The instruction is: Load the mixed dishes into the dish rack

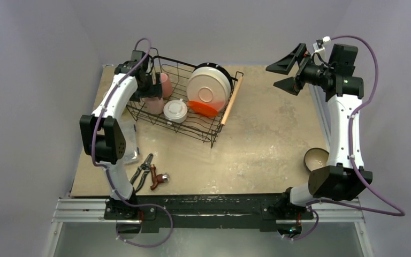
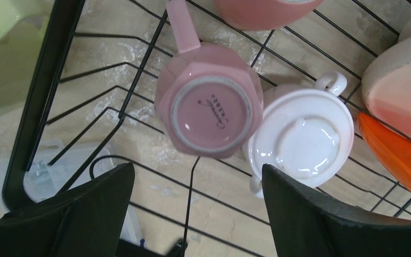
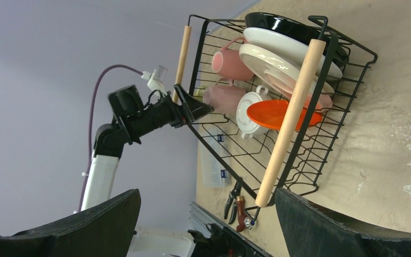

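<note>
The wire dish rack (image 3: 270, 176) holds pink mugs (image 2: 214, 107) (image 3: 231, 64), a white two-handled cup (image 2: 299, 144), an orange dish (image 3: 270, 112) and upright plates (image 1: 206, 88), with a black one behind. My left gripper hangs open over the rack's left end, above the lower pink mug, with nothing between its fingers. A pale green cup (image 2: 16, 64) lies outside that end, partly hidden in the top view. My right gripper (image 1: 283, 75) is open and empty at the right, apart from the rack.
A clear plastic container (image 1: 130, 140), pruning shears (image 1: 142, 171) and a brown fitting (image 1: 155, 176) lie at front left. A bowl (image 1: 316, 159) sits at the right edge. The table right of the rack is clear.
</note>
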